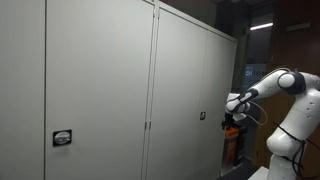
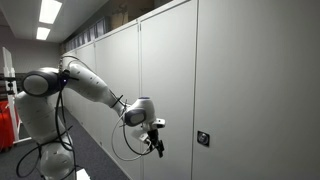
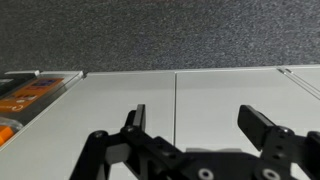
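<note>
My gripper is open, its two dark fingers (image 3: 138, 118) spread wide with nothing between them. Behind them in the wrist view are pale cabinet doors (image 3: 110, 100), split by a thin vertical seam. Exterior view 2 has the gripper (image 2: 157, 145) in front of the doors, left of a dark recessed handle (image 2: 203, 138). In exterior view 1 the gripper (image 1: 230, 123) is small at the right, beyond the tall doors (image 1: 100, 80). Handles there are at the near left (image 1: 62, 137) and, farther along, on another door (image 1: 203, 116). Whether the gripper touches a door cannot be told.
Dark grey carpet (image 3: 170, 40) spans the top of the wrist view. An orange-and-dark item (image 3: 30, 95) lies at its left edge. Something red (image 2: 6, 125) stands at the far left of exterior view 2. A cable loops along the arm (image 2: 85, 82).
</note>
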